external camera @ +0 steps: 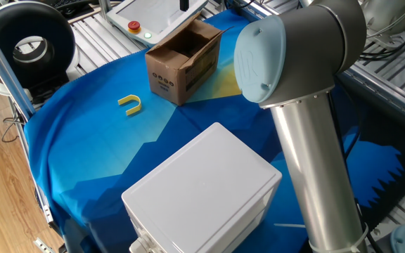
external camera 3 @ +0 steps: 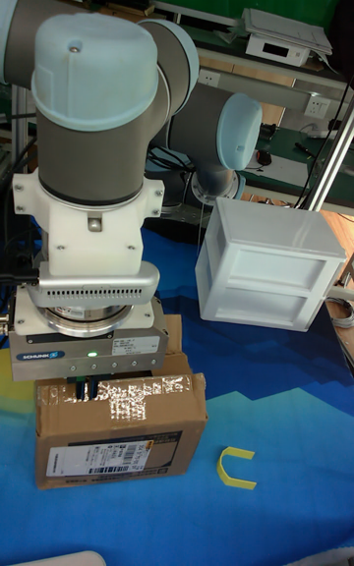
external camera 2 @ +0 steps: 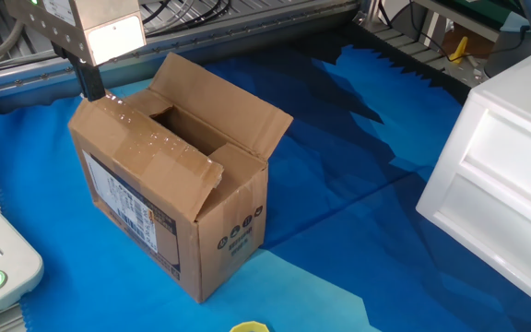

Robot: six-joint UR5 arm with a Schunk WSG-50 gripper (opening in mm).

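Observation:
A brown cardboard box (external camera 2: 150,189) stands on the blue cloth, with its top flaps raised and its dark inside partly showing. My gripper (external camera 2: 94,95) is at one top corner of this box in exterior view 2, its dark finger reaching down to the flap edge. From exterior view 3, the gripper (external camera 3: 86,392) is seen low over the box's left part, against the taped flap. Whether the fingers touch or pinch the cardboard is unclear, and the gap between them is hidden. A yellow U-shaped piece (external camera: 130,105) lies flat on the cloth, apart from the box.
A white drawer unit (external camera: 202,190) stands on the cloth, well away from the box. Beside the box lies a control tablet with a red button (external camera: 133,26). Open cloth (external camera: 83,133) stretches around the yellow piece.

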